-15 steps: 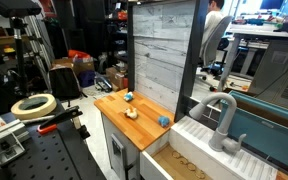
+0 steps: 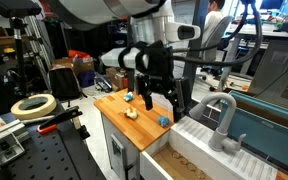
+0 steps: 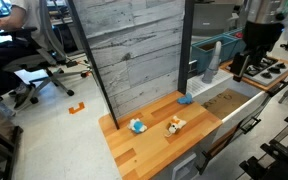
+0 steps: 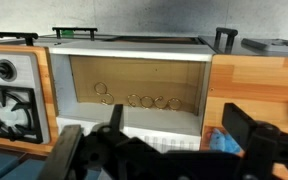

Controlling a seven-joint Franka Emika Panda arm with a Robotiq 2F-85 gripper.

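Note:
My gripper stands open with nothing between its fingers, which show as dark shapes along the bottom of the wrist view. Beneath it is a pulled-out white drawer (image 4: pixel 194 120) with several thin rings (image 4: pixel 146 101) on its brown floor. In exterior view 2 the gripper (image 3: pixel 253 70) hangs above the drawer (image 3: pixel 246 90). A blue item (image 4: pixel 224 141) rests on the wooden counter (image 4: pixel 249 85), left of the drawer. Farther along that counter are a pale yellowish toy (image 3: pixel 174 125) and a blue-and-white toy (image 3: pixel 137 126).
A grey faucet (image 2: pixel 220 115) rises at the sink beside the drawer. A stove (image 4: pixel 14 105) borders the drawer's left in the wrist view. A partition wall (image 3: pixel 149 55) stands behind the counter. Bare wood lies between the toys.
The arm, out of sight one second ago, has come into exterior view 1 from above. Since about a second ago the gripper has moved into exterior view 1.

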